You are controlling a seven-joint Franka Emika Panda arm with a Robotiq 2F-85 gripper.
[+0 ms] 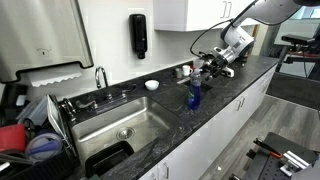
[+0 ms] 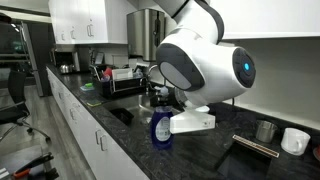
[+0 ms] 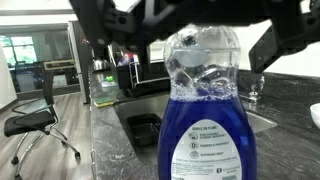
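Note:
A clear bottle of blue liquid with a white label [image 3: 207,150] stands upright on the dark counter. In the wrist view its transparent upper part lies between the dark fingers of my gripper, which is open, with fingers on either side. Exterior view 1 shows the blue bottle [image 1: 194,97] near the counter's front, right of the sink. In exterior view 2 the arm covers the bottle's top, while its blue body [image 2: 161,129] shows below. Whether either finger touches the bottle, I cannot tell.
The sink [image 1: 122,132] lies left of the bottle. A white bowl [image 1: 151,85] sits near the wall. Mugs, including a white one [image 2: 295,140], and a dark tray [image 2: 247,160] stand along the counter. Bare counter [image 2: 205,150] shows beside the bottle.

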